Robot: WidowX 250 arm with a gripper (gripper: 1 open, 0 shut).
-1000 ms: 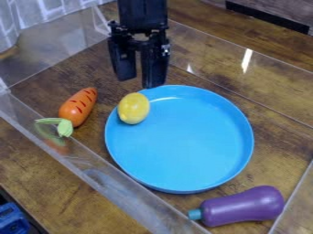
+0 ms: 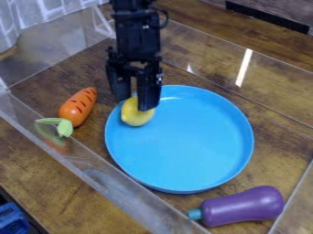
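Note:
My black gripper (image 2: pixel 135 91) is lowered from the top centre to just over a yellow oval object (image 2: pixel 139 116), its fingers open on either side of the object's upper part and partly covering it. The yellow object rests on the upper left of a round blue plate (image 2: pixel 184 151). I cannot tell whether the fingers touch it.
An orange toy carrot (image 2: pixel 79 107) lies left of the plate, a purple toy eggplant (image 2: pixel 244 206) at the lower right. A clear wall (image 2: pixel 86 169) runs along the lower left. Wooden surface is free at the back right.
My gripper has come down from above the plate onto the yellow object, now hiding more of it. The other objects have not moved.

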